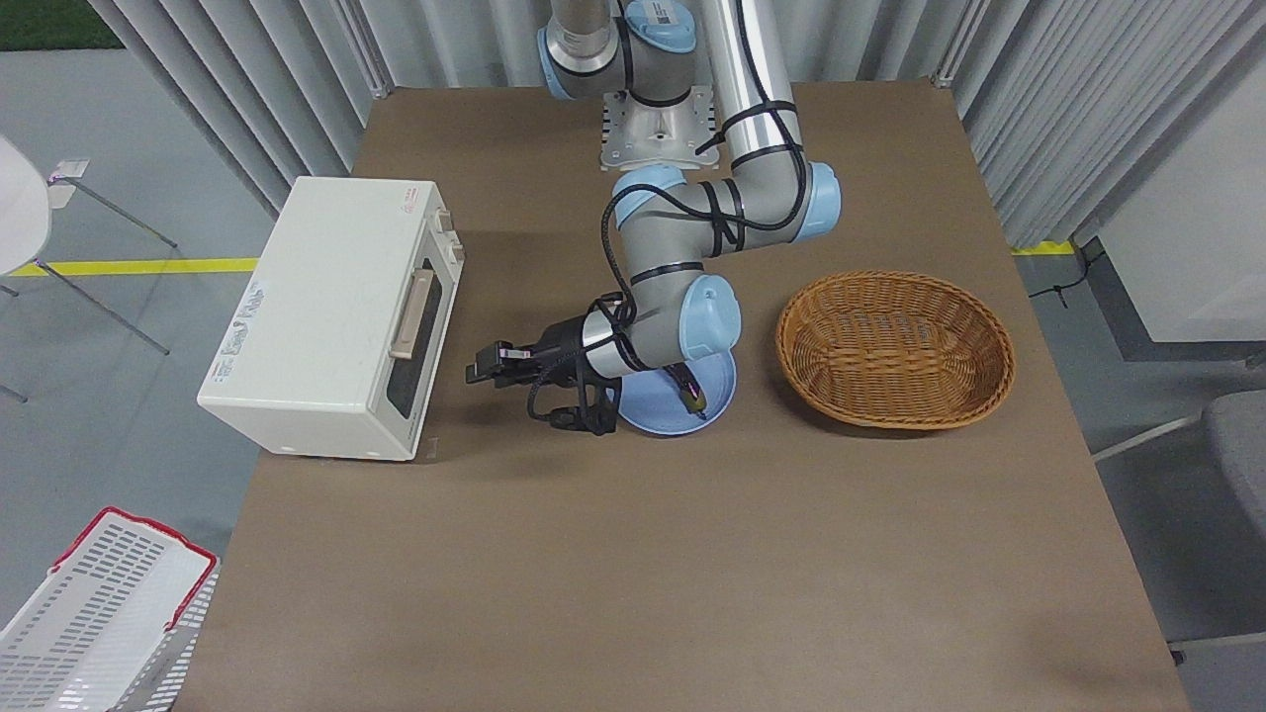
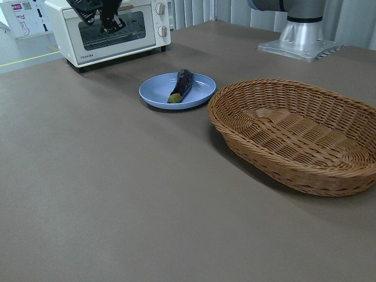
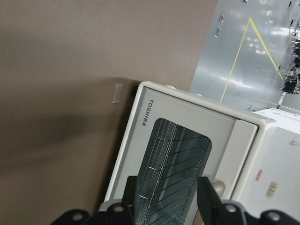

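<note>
In the front view my gripper (image 1: 498,362) hangs beside the white toaster oven (image 1: 320,309), pointing toward it, with the blue plate (image 1: 659,409) partly under my wrist. An eggplant (image 2: 182,83) lies on that plate in the left view. In the wrist view the oven's closed glass door (image 3: 168,173) with its TOSHIBA label fills the space ahead of my open gripper, whose black fingers stand apart at the bottom edge. I see nothing held between them.
A wicker basket (image 1: 896,350) sits on the right of the brown table (image 1: 712,570). The table's front half is clear. A white slotted crate (image 1: 95,605) is off the table at lower left.
</note>
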